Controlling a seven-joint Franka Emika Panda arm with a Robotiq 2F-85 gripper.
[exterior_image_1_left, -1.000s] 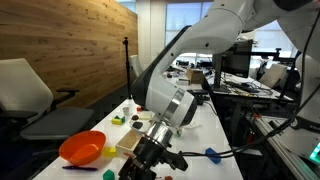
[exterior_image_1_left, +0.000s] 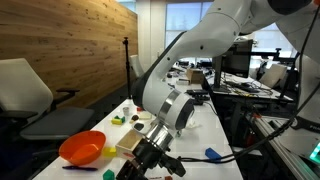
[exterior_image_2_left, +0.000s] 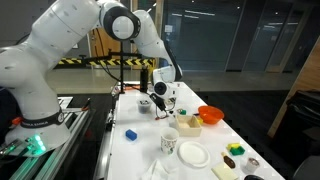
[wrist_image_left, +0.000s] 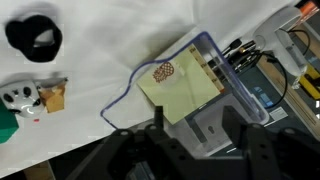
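Observation:
In the wrist view, my gripper has its two dark fingers apart, with no object visible between them. Ahead of the fingertips lies a clear bin with a blue rim (wrist_image_left: 128, 84), and yellow paper (wrist_image_left: 190, 92) shows inside it. Pens (wrist_image_left: 236, 52) stick up near its far end. To the left are a black ring-shaped object (wrist_image_left: 52, 50), a panda-faced toy (wrist_image_left: 20, 95) and a small brown piece (wrist_image_left: 54, 98). From exterior view 1, the arm reaches low over the table front, and its fingertips are hard to make out.
An orange bowl (exterior_image_1_left: 82, 148), a green object (exterior_image_1_left: 109, 174) and a blue object (exterior_image_1_left: 213, 154) lie around the arm. Exterior view 2 shows a white plate (exterior_image_2_left: 194, 155), a mug (exterior_image_2_left: 169, 138) and a tan box (exterior_image_2_left: 187, 130). White table surface is bare at the front left.
The arm's pose has shifted slightly over the last second, its end staying low over the table. The bowl and the other table objects have not visibly moved.

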